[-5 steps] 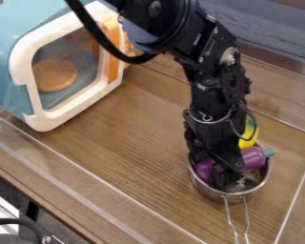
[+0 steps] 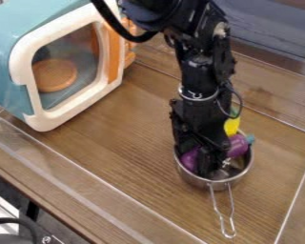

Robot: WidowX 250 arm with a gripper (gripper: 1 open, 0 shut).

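Note:
My black gripper (image 2: 206, 145) reaches down into a metal pot (image 2: 224, 174) with a long wire handle. Inside the pot is a purple object (image 2: 236, 146), partly hidden by the fingers, with more purple showing at the left. Whether the fingers are closed on it I cannot tell. A yellow object (image 2: 233, 126) shows behind the gripper.
A light blue and white toy oven (image 2: 47, 110) with an orange disc inside stands at the upper left. The wooden table (image 2: 98, 167) is clear left of the pot. A cable lies at the lower left corner.
The arm has shifted a little left and up. The pot and the purple object have also moved slightly left.

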